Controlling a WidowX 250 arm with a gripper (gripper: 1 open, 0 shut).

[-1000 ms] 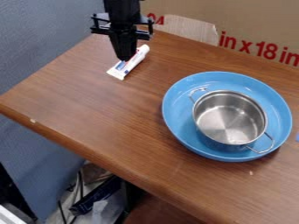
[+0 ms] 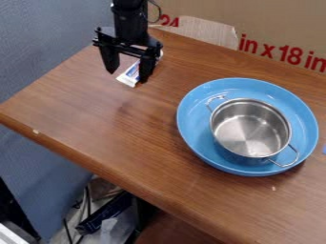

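My black gripper (image 2: 128, 67) is at the upper middle, low over a white tube (image 2: 128, 78) lying on the wooden table, its two fingers apart on either side, partly hiding the tube. Whether they touch it cannot be told. A steel pot (image 2: 249, 128) with two handles stands in a blue plate (image 2: 197, 143) on the right.
A cardboard panel (image 2: 274, 24) with red print runs along the back. The table's left edge drops to a blue-grey surface and clutter. The table's middle and near part (image 2: 128, 143) are clear.
My gripper has moved down and slightly left over the tube, now covering more of it. The pot and plate have not moved.
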